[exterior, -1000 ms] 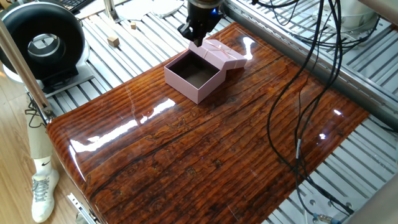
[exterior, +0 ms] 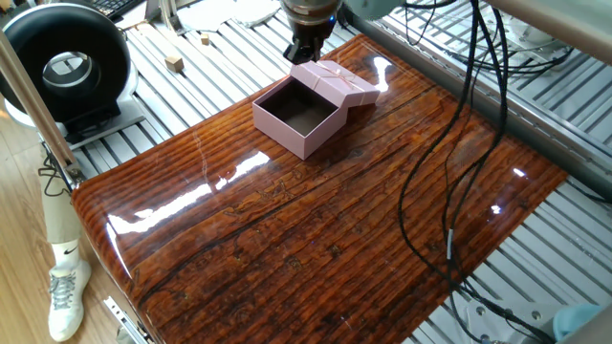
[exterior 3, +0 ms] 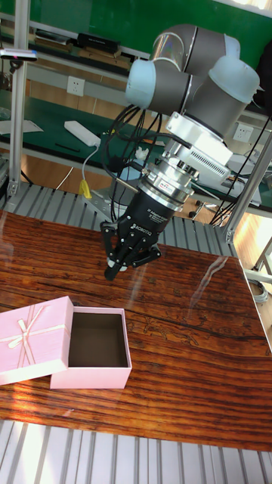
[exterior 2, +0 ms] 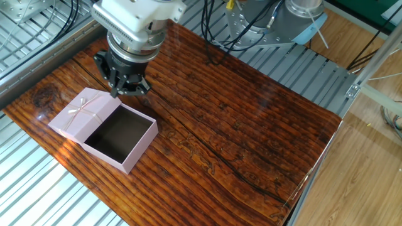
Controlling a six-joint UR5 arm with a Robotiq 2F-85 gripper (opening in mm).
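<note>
A pink box (exterior: 301, 141) stands without its cover on the wooden table, its dark inside (exterior 2: 117, 135) empty as far as shows. The pink lid (exterior 3: 32, 342), tied with a pale ribbon bow, leans tilted against one side of the box, partly over its rim. My black gripper (exterior 3: 113, 268) hangs above the table behind the box, pointing down at a slant. Its fingertips meet and nothing shows between them. From the opposite side, the gripper (exterior 2: 115, 93) appears close to the place where lid and box touch, but apart from both.
Most of the wooden tabletop (exterior: 287, 248) is bare. Black cables (exterior: 449, 182) loop over its edge. Small wooden blocks (exterior: 174, 64) lie off the table on the slatted metal surface, near a black ring-shaped device (exterior: 105, 67).
The gripper has shifted and turned slightly above the far edge of the box. The hanging cables have swung left. Box and lid have stayed in place.
</note>
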